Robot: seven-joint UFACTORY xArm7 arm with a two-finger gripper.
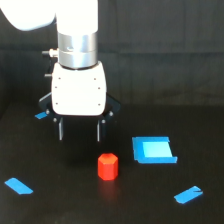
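Observation:
A red six-sided block (107, 167) rests on the dark table near the middle of the view. My white gripper (80, 130) hangs beyond it and a little to its left, its two thin dark fingers wide apart. Nothing shows between them, and they do not touch the block. To the block's right, a blue square outline (169, 159) on the table surrounds a lighter blue patch (157, 149).
Blue strips mark the table at the front left (18, 186), the front right (188, 195) and the back left, partly in view (41, 115). Bare dark table lies around the block, with a dark backdrop behind.

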